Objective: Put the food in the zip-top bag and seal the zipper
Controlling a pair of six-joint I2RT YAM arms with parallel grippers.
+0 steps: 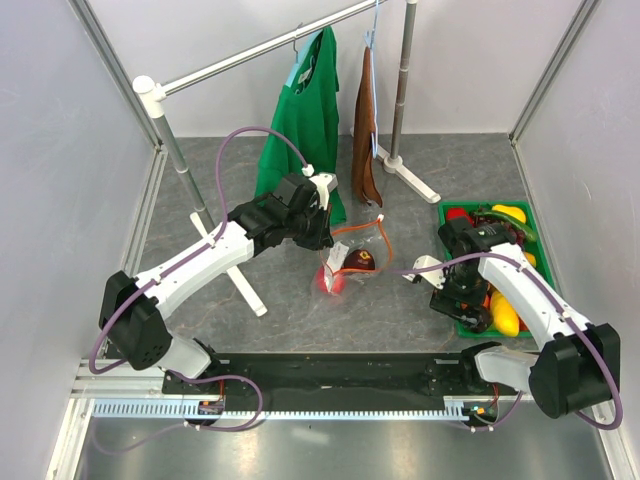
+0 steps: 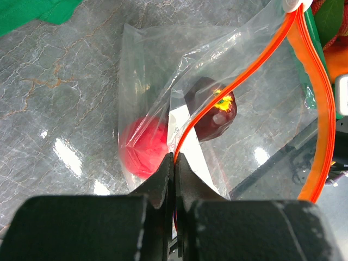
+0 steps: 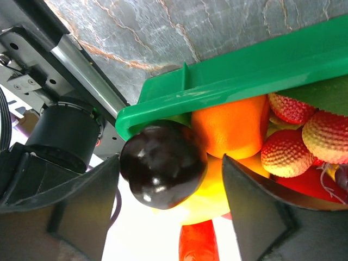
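Observation:
The clear zip top bag (image 2: pixel 136 60) with its orange zipper lies on the grey floor, holding a red round food (image 2: pixel 144 147) and a dark purple one (image 2: pixel 210 109). My left gripper is shut on the bag's zipper edge. My right gripper is part open in the green food bin (image 3: pixel 228 81), its fingers either side of a dark, glossy round food (image 3: pixel 163 162); whether they touch it is unclear.
Orange, yellow and red foods fill the bin at right. A clothes rack (image 1: pixel 404 70) with a green shirt (image 1: pixel 295 130) and brown garment (image 1: pixel 364 120) stands behind. Bare floor lies between bag and bin.

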